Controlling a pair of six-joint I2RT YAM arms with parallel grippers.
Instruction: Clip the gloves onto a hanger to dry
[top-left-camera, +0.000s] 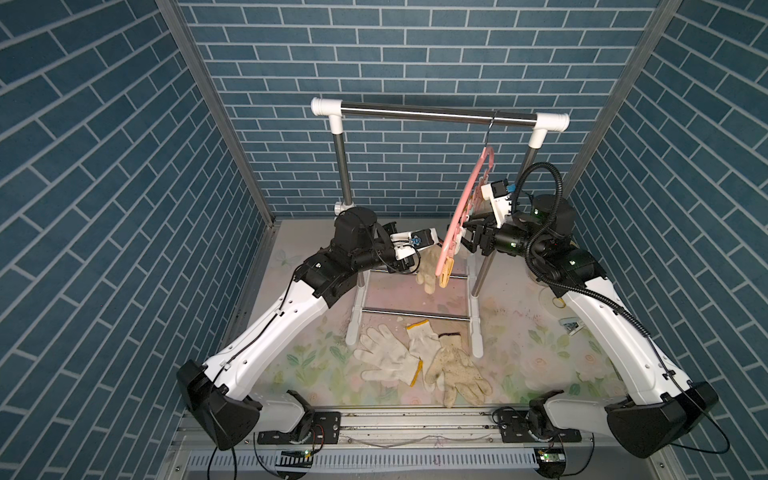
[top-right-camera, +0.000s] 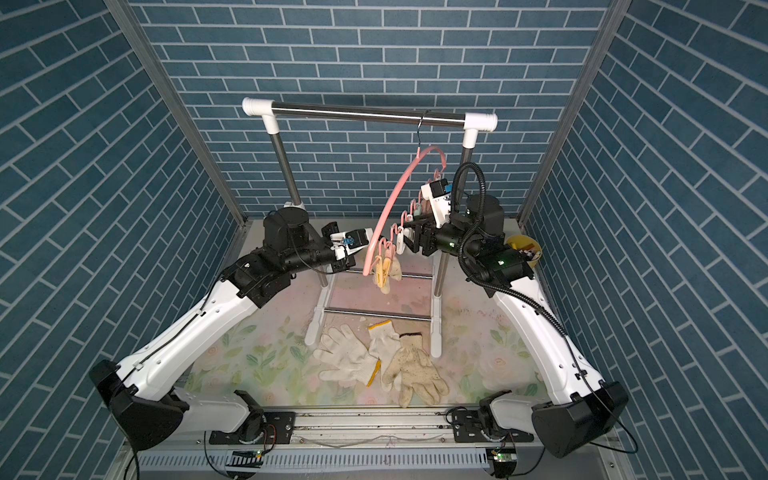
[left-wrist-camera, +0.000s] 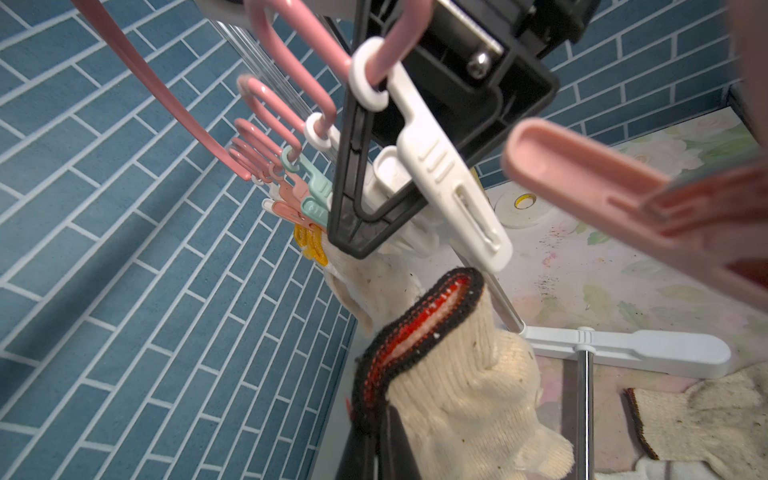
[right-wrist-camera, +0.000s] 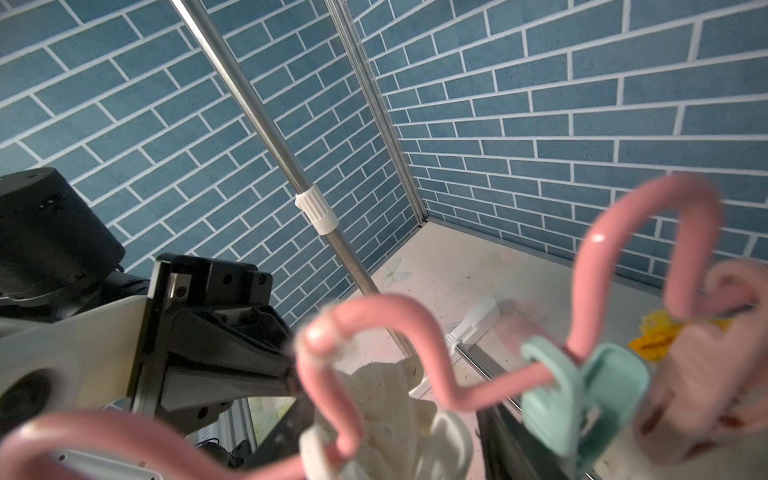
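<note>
From the rack's bar hangs a pink hanger (top-left-camera: 462, 212) with clips. My left gripper is shut on the black-edged cuff of a cream glove (left-wrist-camera: 472, 392), whose cuff mouth gapes toward the clips. Just above that cuff dangles a white clip (left-wrist-camera: 452, 176); glove and clip look apart. My right gripper has its fingers on either side of the white clip (right-wrist-camera: 452, 448), part open. One black right finger (left-wrist-camera: 352, 228) shows in front of the clip in the left wrist view. Another glove with a yellow cuff (left-wrist-camera: 312, 244) hangs farther along the hanger.
Green (right-wrist-camera: 588, 400) and pink (right-wrist-camera: 696, 384) clips sit close to the right gripper. A nearer pink clip (left-wrist-camera: 600, 176) juts into the left wrist view. Several gloves (top-left-camera: 392, 356) lie on the floor in front of the rack. A yellow bowl (top-right-camera: 524, 248) stands at the right.
</note>
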